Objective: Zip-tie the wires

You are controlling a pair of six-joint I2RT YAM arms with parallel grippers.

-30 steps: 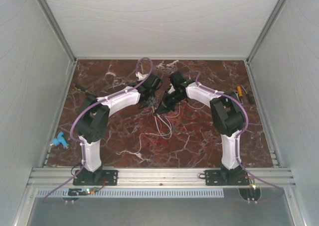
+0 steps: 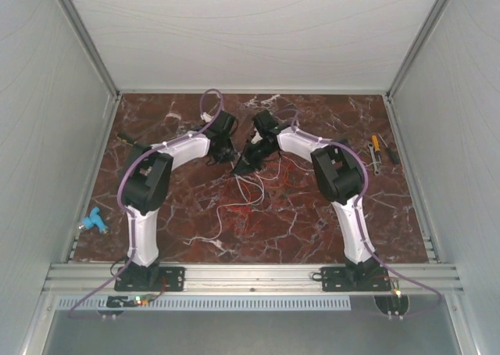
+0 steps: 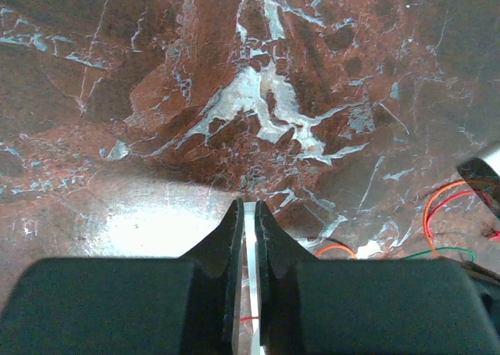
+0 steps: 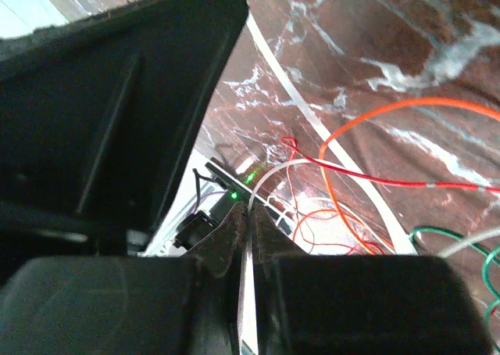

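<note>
My left gripper is shut on a white zip tie [image 3: 251, 245], which points down between its fingers. My right gripper [image 2: 241, 167] is at the centre, just right of the left gripper [image 2: 231, 156], and is shut with a thin white strand [image 4: 269, 176] at its fingertips; whether it grips it is unclear. A long white strip [image 4: 312, 120] runs diagonally behind it. Orange wire [image 4: 414, 102], red wire [image 4: 398, 182] and green wire [image 4: 437, 231] lie looped on the marble, with pale wires [image 2: 220, 222] trailing toward the front.
Blue fitting [image 2: 94, 221] lies at the left, yellow-handled tool [image 2: 376, 144] and wrench [image 2: 374, 159] at the right. The marble tabletop [image 2: 164, 230] is mostly bare at front and back, inside white walls.
My left gripper has moved left with the zip tie since a second ago. My right gripper has moved slightly left and the right arm has shifted with it.
</note>
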